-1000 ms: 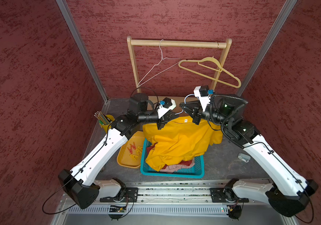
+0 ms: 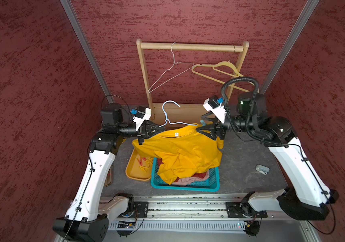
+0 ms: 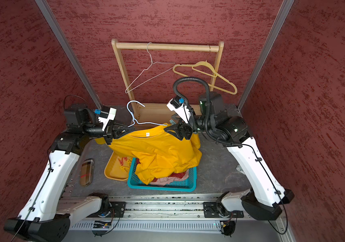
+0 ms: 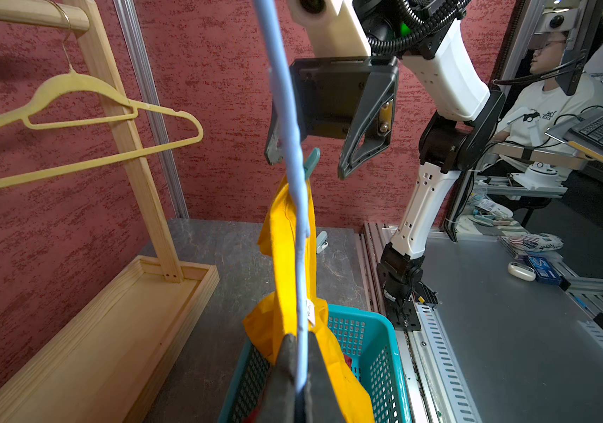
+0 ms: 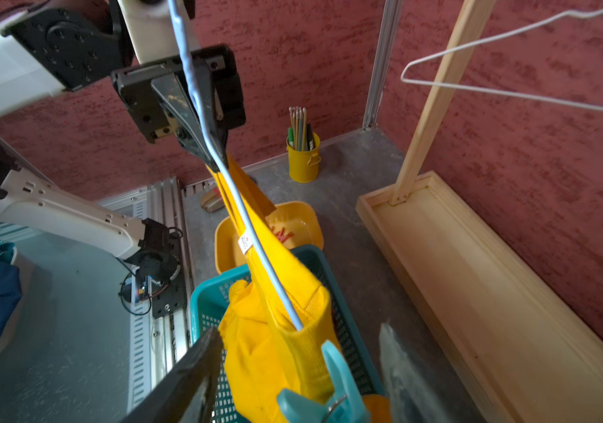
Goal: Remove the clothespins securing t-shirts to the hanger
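A yellow T-shirt (image 2: 184,153) hangs from a light-blue wire hanger (image 2: 172,100) over the teal basket (image 2: 185,186). My left gripper (image 2: 159,129) is shut on the hanger at its left side, where the wire runs into the fingers beside the cloth. A light-blue clothespin (image 5: 336,384) clips the shirt at the hanger's right end. My right gripper (image 2: 200,124) stands open around it, a finger on either side in the right wrist view; whether they touch it is unclear.
A wooden rack (image 2: 192,46) at the back holds two empty hangers. An orange tray (image 2: 134,173) with red and yellow clothespins lies left of the basket, with a yellow pen cup (image 5: 304,165) behind. Grey table (image 2: 245,161) is mostly clear at right.
My left gripper moved left with hanger and shirt. My right gripper came down a little to the clothespin.
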